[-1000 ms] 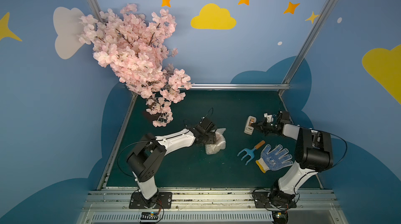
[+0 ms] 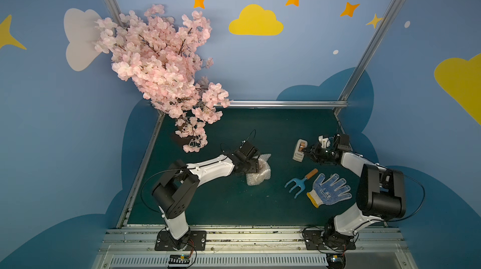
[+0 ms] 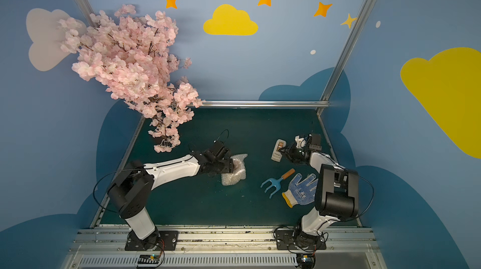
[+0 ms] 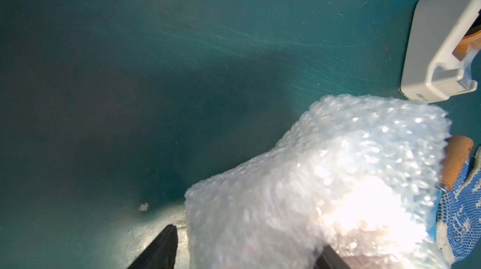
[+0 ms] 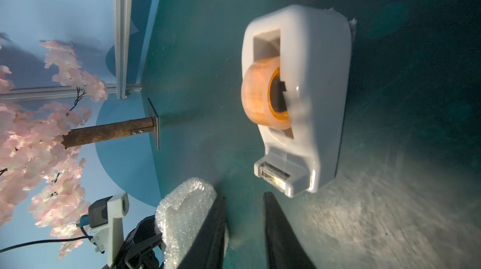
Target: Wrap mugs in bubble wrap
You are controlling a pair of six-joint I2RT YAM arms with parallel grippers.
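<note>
A crumpled bubble-wrap bundle (image 2: 260,173) (image 4: 350,158) lies mid-table; whether a mug is inside cannot be seen. My left gripper is down at the bundle, one finger beside it, the other partly hidden against the wrap; the fingers stand apart. My right gripper points at a white tape dispenser (image 2: 299,155) (image 5: 320,108) with an orange-cored tape roll (image 5: 258,88). Its fingers are apart, short of the dispenser, with nothing seen held between them.
A blue garden fork (image 2: 298,182) and a blue dotted glove (image 2: 328,188) lie at the front right. A blossom tree (image 2: 165,58) stands at the back left. The back middle of the table is clear.
My right arm has shifted slightly to the right, its elbow most visibly. The left arm and the bundle look unchanged.
</note>
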